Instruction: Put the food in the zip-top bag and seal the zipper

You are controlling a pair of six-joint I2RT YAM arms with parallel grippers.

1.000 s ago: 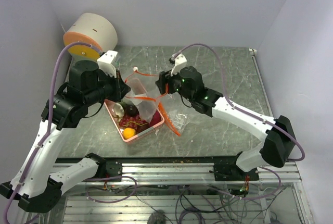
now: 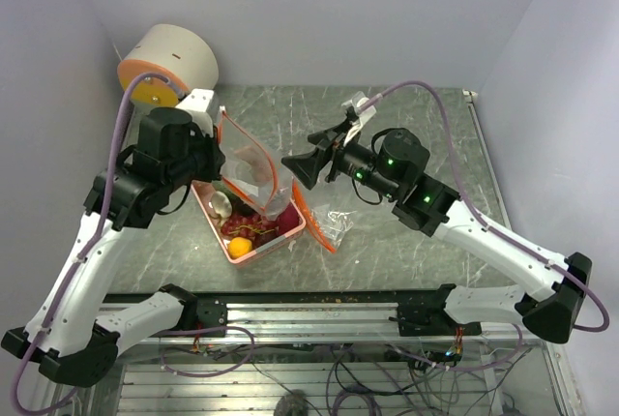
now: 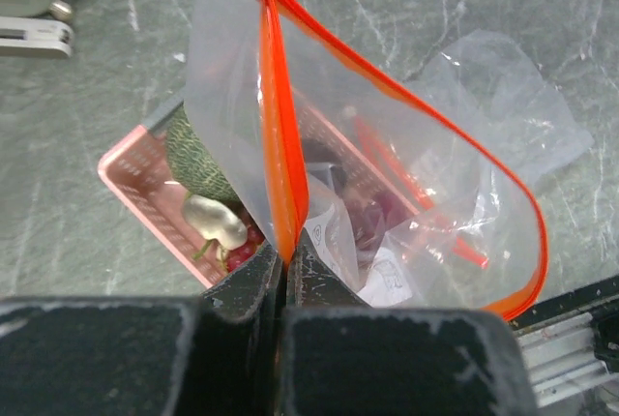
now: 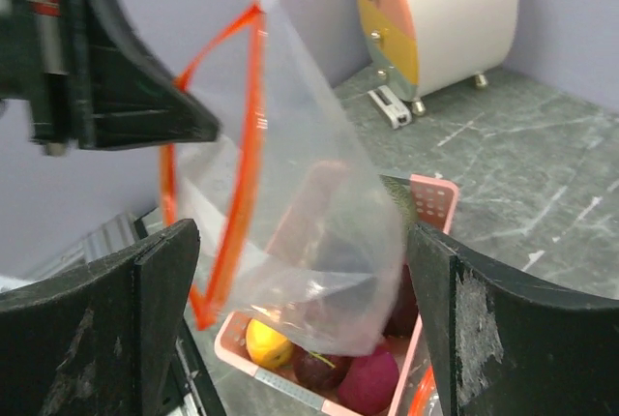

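An open zip top bag (image 2: pixel 250 169) with orange zipper hangs above the pink container (image 2: pixel 225 238). My left gripper is shut on the bag's zipper edge. My right gripper (image 2: pixel 313 150) stands open to the right of the bag, nothing seen between its fingers. In the container are a lemon (image 2: pixel 241 247), red grapes (image 2: pixel 250 227), a green netted melon (image 3: pixel 193 155), a mushroom-like item (image 3: pixel 218 222) and purple-red produce (image 4: pixel 368 382).
A second clear bag with orange strip (image 2: pixel 334 227) lies flat right of the container. A white and yellow cylinder (image 2: pixel 166 58) stands at the back left. The table's right side (image 2: pixel 435 252) is clear.
My right gripper has moved away from the bag to the right, letting go of its edge. The bag now hangs from my left gripper, which has shifted slightly.
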